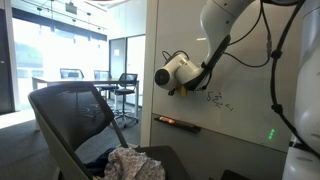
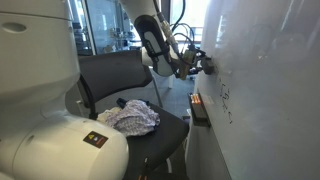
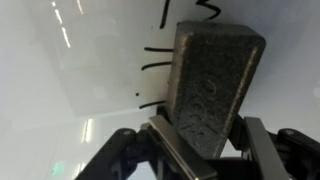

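Observation:
A dark block-shaped eraser [image 3: 210,85] fills the middle of the wrist view, its lower end between the fingers of my gripper, which is shut on it. Behind it is the whiteboard [image 1: 240,70], marked with black writing [image 1: 216,98]. Some strokes show beside the eraser in the wrist view. From the second exterior view, my gripper [image 2: 198,64] is close up to the board's surface; whether the eraser touches it I cannot tell. The arm hides much of the gripper in the first exterior view.
Below the writing, a ledge [image 1: 177,124] on the board holds dark and orange items. A chair [image 1: 75,120] stands in front of the board, with a crumpled patterned cloth [image 1: 132,164] on its seat. Cables hang along the arm.

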